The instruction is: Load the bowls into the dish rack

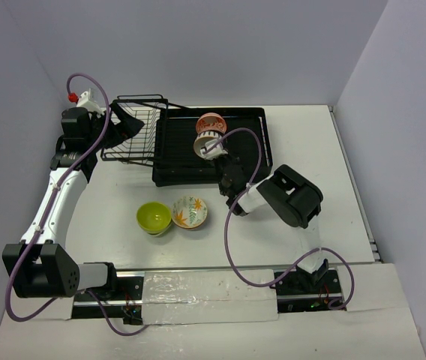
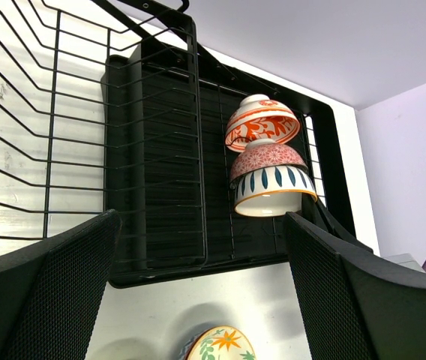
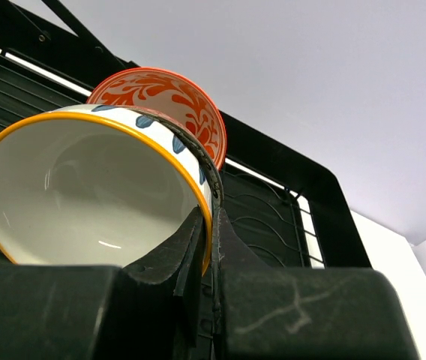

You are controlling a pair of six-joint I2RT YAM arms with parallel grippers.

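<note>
Three bowls stand on edge in a row in the black dish rack (image 1: 183,165): an orange-patterned one (image 2: 262,120), a pink one (image 2: 265,155) and, in front, a blue-and-white one (image 2: 273,191) with yellow rim. My right gripper is shut on the front bowl's rim. Outside the rack, on the white counter, sit a green bowl (image 1: 154,216) and a bowl with orange leaves (image 1: 190,211). My left gripper (image 1: 127,124) hangs open over the rack's left wire section, its fingers apart and empty.
The wire shelf (image 1: 134,135) at the left of the rack is empty. Grey walls bound the back and right. The counter (image 1: 318,150) right of the rack is clear apart from my right arm.
</note>
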